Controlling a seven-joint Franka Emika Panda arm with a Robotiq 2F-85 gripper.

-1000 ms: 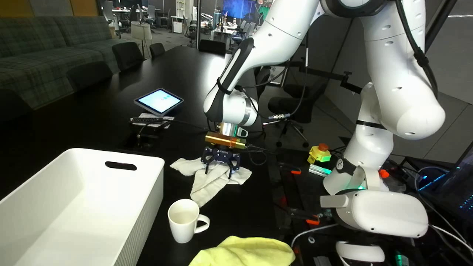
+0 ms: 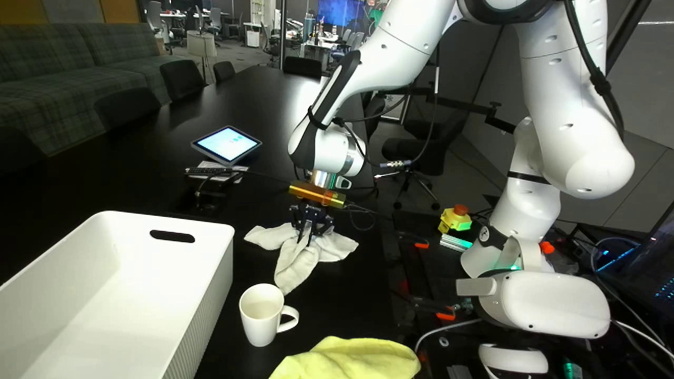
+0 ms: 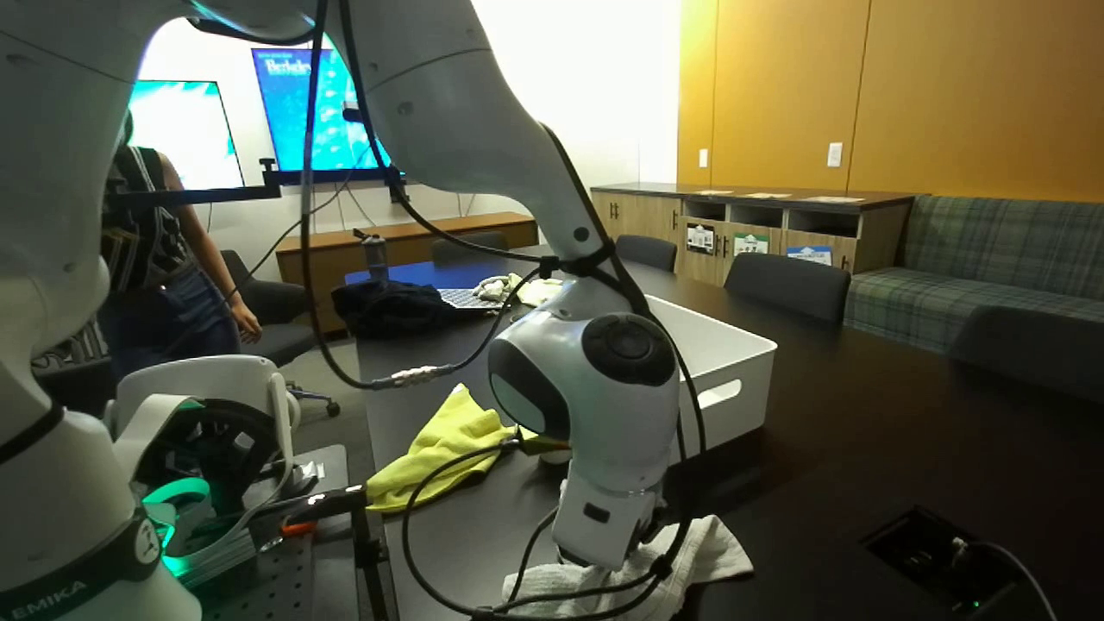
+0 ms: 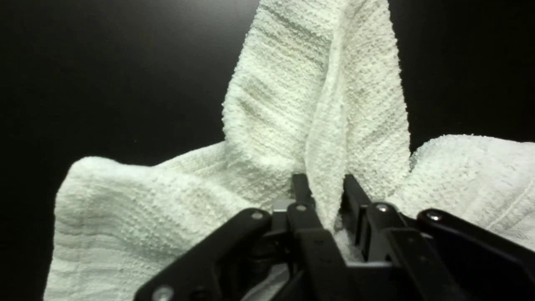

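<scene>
A white towel [image 2: 299, 258] lies crumpled on the dark table, its flaps spreading to both sides and toward the mug. My gripper points down into the middle of it. In the wrist view a raised fold of the towel [image 4: 328, 135] runs between the two black fingers, which press on it from both sides. From exterior view 1, cloth bunches up around the fingertips. The arm's wrist hides much of the towel [image 3: 714, 554] in exterior view 2, where the fingers cannot be seen.
A white mug [image 2: 261, 313] stands near the towel, with a yellow cloth [image 2: 347, 361] closer to the front. The large white bin [image 2: 215, 252] is empty where its inside shows. A tablet [image 2: 227, 145] and a remote [image 2: 208, 171] lie farther back.
The fingers, spread wide over the towel a second ago, have come together and gathered a fold between them. The gripper has shifted slightly; the mug, bin and yellow cloth are unmoved.
</scene>
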